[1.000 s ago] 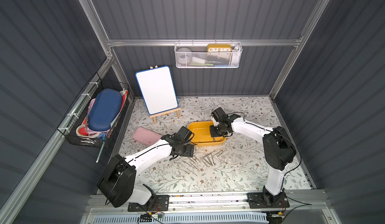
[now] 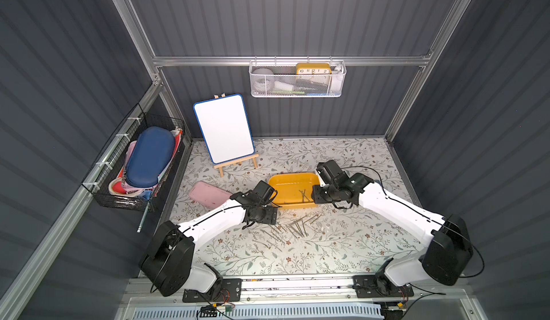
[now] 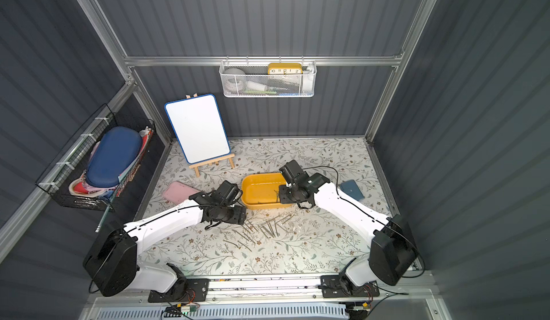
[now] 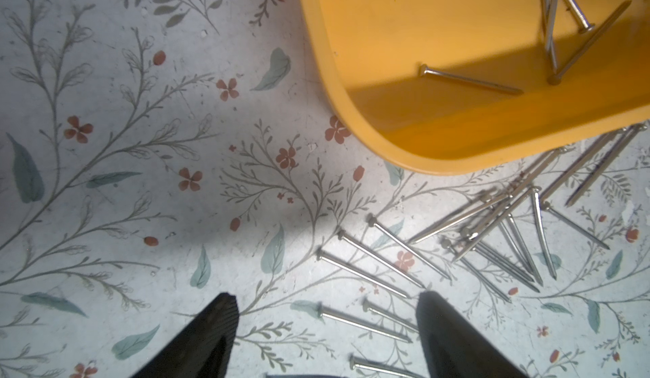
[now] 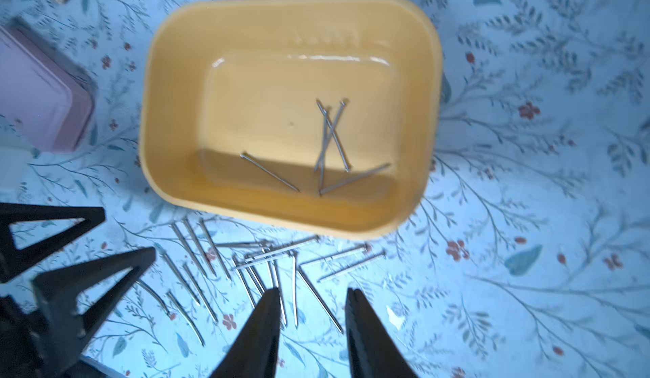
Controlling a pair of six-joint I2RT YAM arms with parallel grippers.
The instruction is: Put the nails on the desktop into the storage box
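The yellow storage box [image 5: 169,93] holds several nails [image 4: 470,80]. Outside it, just in front, many nails [image 5: 294,290] lie loose on the floral desktop [image 4: 135,229], some crossed in a pile. My left gripper hangs open over the desk at the box's front left, nothing between its fingers, several nails below it in the left wrist view. My right gripper is above the nails and the box's front right, its fingertips apart with no nail visible held between them.
A pink tray [image 2: 209,194] lies at the left, a whiteboard on an easel [image 2: 223,128] stands behind, and a blue pad [image 3: 352,189] lies at the right. The desk's right side and back are largely clear.
My right arm has swung toward the front right, its gripper moving right from over the box's interior to its right edge. The left arm has not moved.
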